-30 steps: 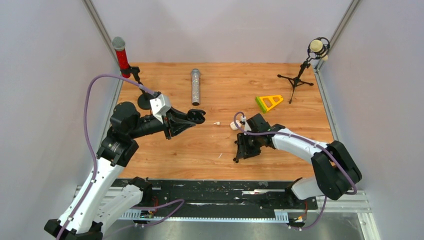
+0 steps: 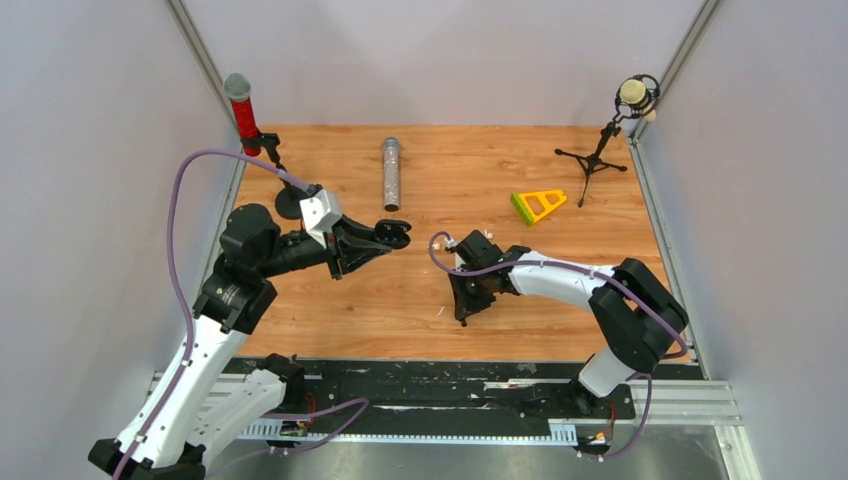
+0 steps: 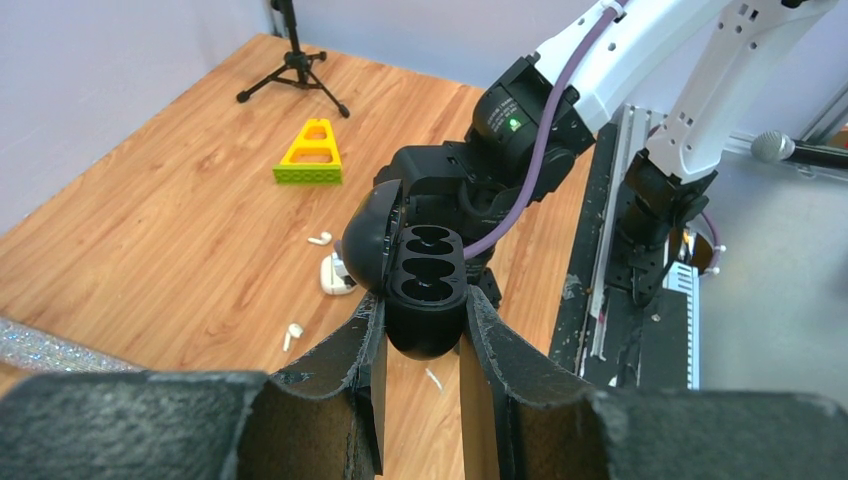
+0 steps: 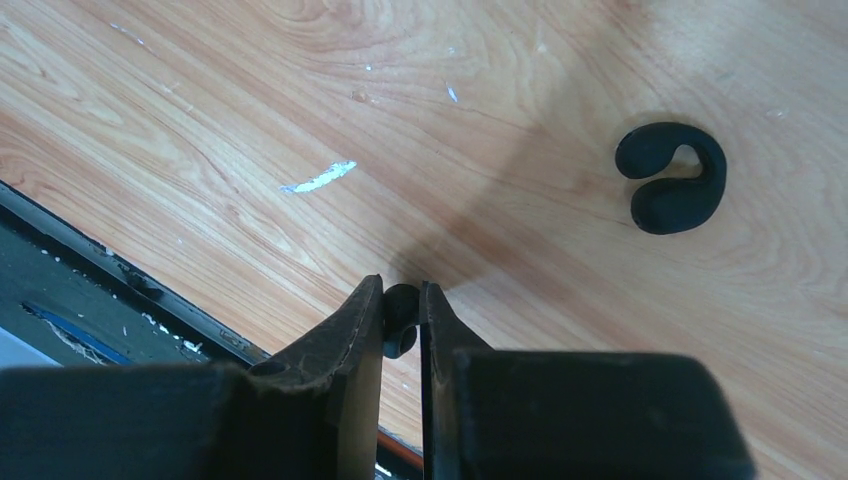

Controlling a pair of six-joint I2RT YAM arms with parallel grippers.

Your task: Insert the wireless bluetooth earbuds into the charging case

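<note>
My left gripper holds a black charging case (image 3: 425, 315) aloft, lid open, two empty-looking wells facing up. My right gripper is shut on a small black earbud (image 4: 401, 315), low over the table. In the right wrist view, a black C-shaped earbud (image 4: 680, 200) lies on the wood to the upper right. In the left wrist view, a white case (image 3: 335, 277) and white earbuds (image 3: 295, 331) lie on the table behind the black case.
A silver microphone (image 2: 391, 175), a yellow triangle (image 2: 540, 203) and tripod-mounted microphones (image 2: 632, 92) stand or lie toward the back. The table's front edge (image 4: 120, 280) is near the right gripper. The left middle is clear.
My right arm has moved leftward in the top view, closing on the small earbud and now covering more of the white items. The left arm and the case have stayed still.
</note>
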